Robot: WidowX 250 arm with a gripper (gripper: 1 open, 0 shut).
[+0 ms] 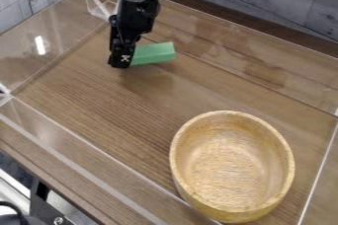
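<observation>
My black gripper [125, 55] is at the upper middle of the camera view, shut on a green block [154, 53] that sticks out to the right of the fingers. The block is low over the wooden table [99, 111]; whether it touches the surface I cannot tell. The fingers partly hide its left end.
A large cream round bowl [232, 165] stands at the lower right. A grey wall runs along the back. The middle and left of the table are clear. Some clear plastic or cord lies at the upper left, behind the arm.
</observation>
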